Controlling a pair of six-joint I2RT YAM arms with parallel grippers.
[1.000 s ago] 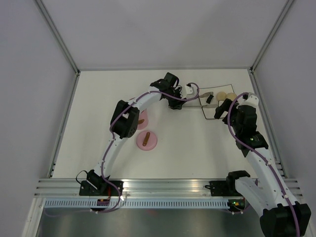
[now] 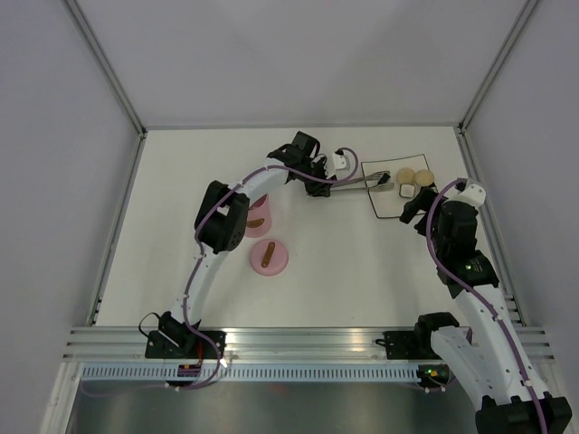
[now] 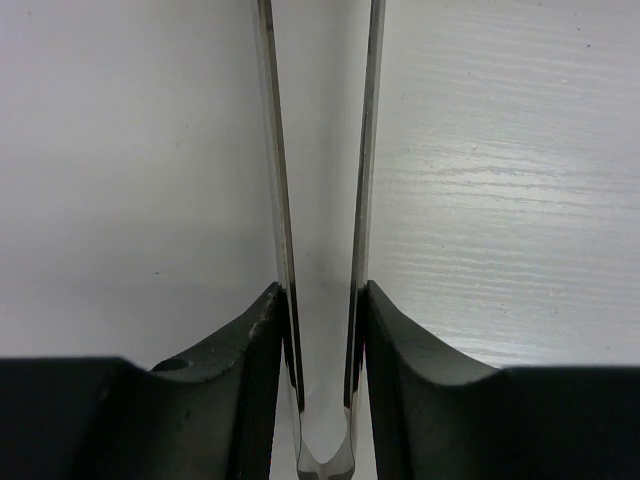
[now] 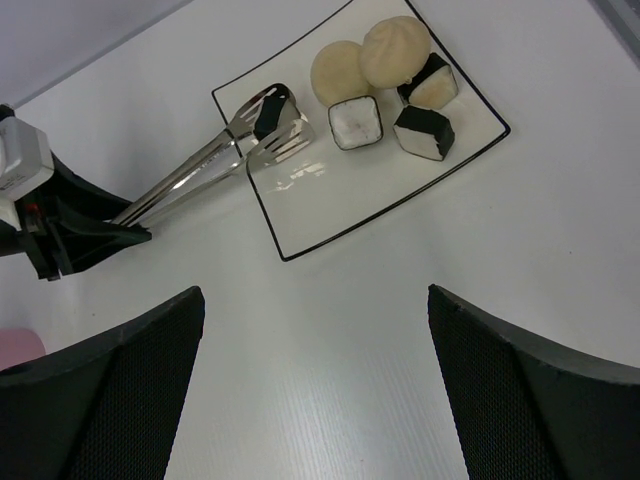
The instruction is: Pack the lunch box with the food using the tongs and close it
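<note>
My left gripper (image 2: 317, 185) is shut on metal tongs (image 3: 365, 150), whose forked tips reach into the black-rimmed tray (image 4: 330, 205) and close around a dark piece (image 4: 270, 115). Two round tan buns (image 4: 395, 50), a white cube (image 4: 355, 122) and dark-and-white blocks (image 4: 423, 132) share the tray. My right gripper hangs open over the table, right of and in front of the tray, with nothing between its fingers. A pink lid has a brown sausage-like handle (image 2: 267, 255).
A pink container (image 2: 258, 226) with brown pieces sits partly behind the left arm. The far left and front right of the white table are clear. Metal rails edge the table.
My left gripper has shifted slightly left with the tongs, whose tips now enclose the dark piece. The right arm has moved slightly right.
</note>
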